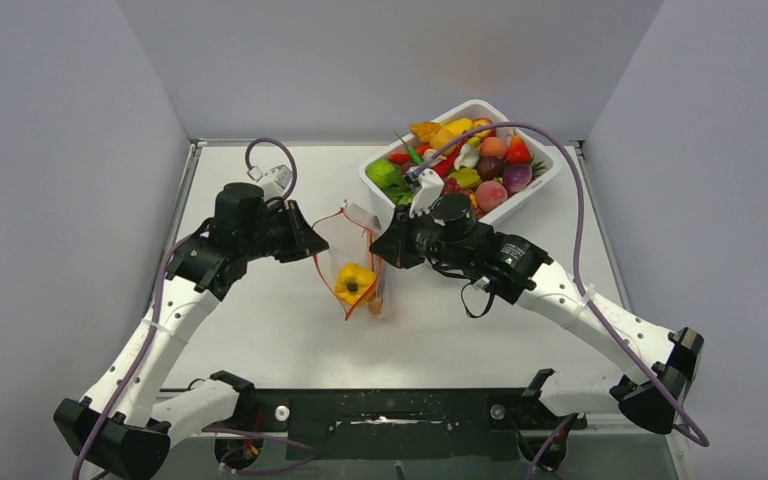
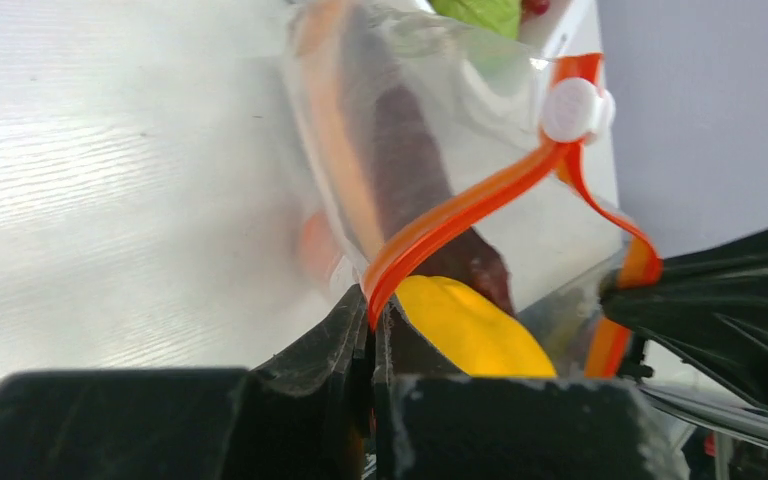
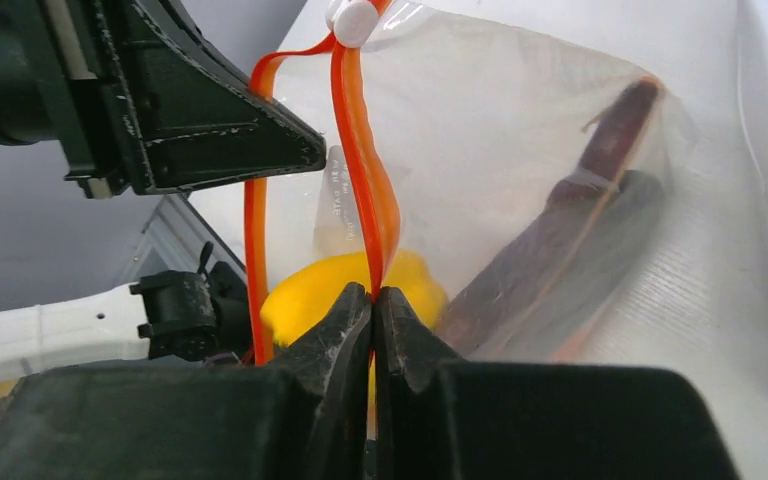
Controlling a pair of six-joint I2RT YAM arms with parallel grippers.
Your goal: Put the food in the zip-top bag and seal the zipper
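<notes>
The clear zip bag (image 1: 346,240) stands between my grippers, orange zipper along its mouth, white slider (image 2: 570,108) at one end. Inside are a yellow pepper (image 1: 355,282) and a long dark reddish item (image 3: 590,200); something orange (image 1: 374,303) shows low behind or within it. My left gripper is shut on one orange edge of the bag's mouth. My right gripper is shut on the opposite zipper edge. In the right wrist view the left gripper's body stands just beside the slider.
A white tray (image 1: 532,200) heaped with food fills the back right of the table, close behind my right gripper. The table (image 1: 240,340) is clear at front and left. Walls enclose the back and both sides.
</notes>
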